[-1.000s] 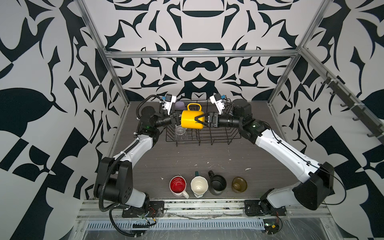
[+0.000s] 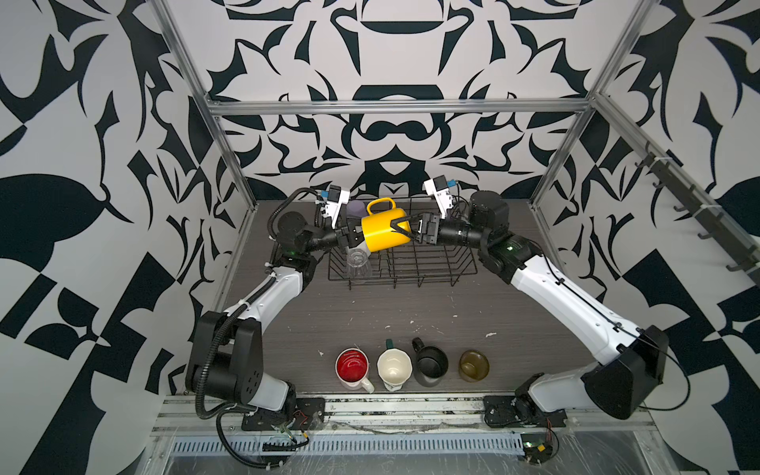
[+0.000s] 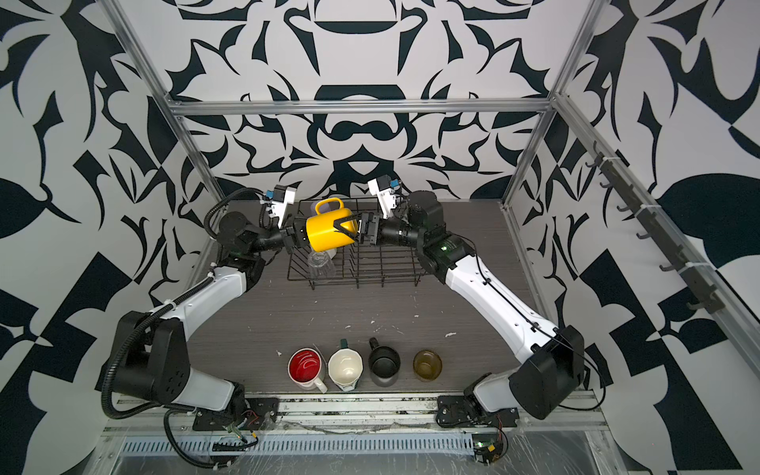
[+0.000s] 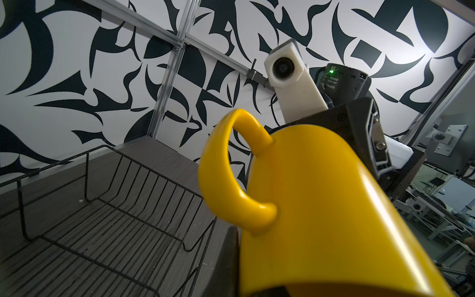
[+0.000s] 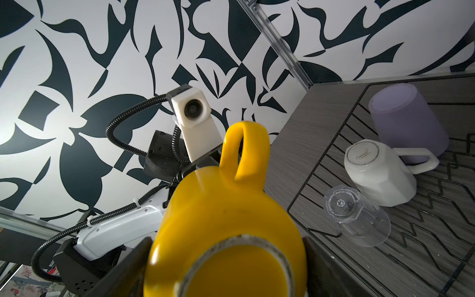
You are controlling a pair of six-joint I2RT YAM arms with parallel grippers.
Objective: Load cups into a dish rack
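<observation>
A yellow mug (image 2: 385, 230) hangs in the air above the black wire dish rack (image 2: 423, 277), tipped on its side with its handle up. Its mouth faces my left gripper (image 2: 358, 234), which is shut at the rim; a dark finger (image 4: 225, 269) shows along the mug's edge in the left wrist view, the other is hidden. From the base end, my right gripper (image 2: 403, 225) stands open around the mug, a finger (image 5: 123, 269) on either side. A purple cup (image 5: 408, 121), a white cup (image 5: 378, 173) and a clear glass (image 5: 358, 217) sit upside down in the rack.
Along the table's front edge stand a red-lined mug (image 2: 351, 365), a cream mug (image 2: 394, 368), a black mug (image 2: 430, 363) and an amber glass (image 2: 473, 365). The rack's right part looks empty. Bare table lies between rack and front row.
Over the last second my right gripper has shifted slightly right and turned, and the mug has tilted with it. The left arm has moved its gripper slightly up and toward the front.
</observation>
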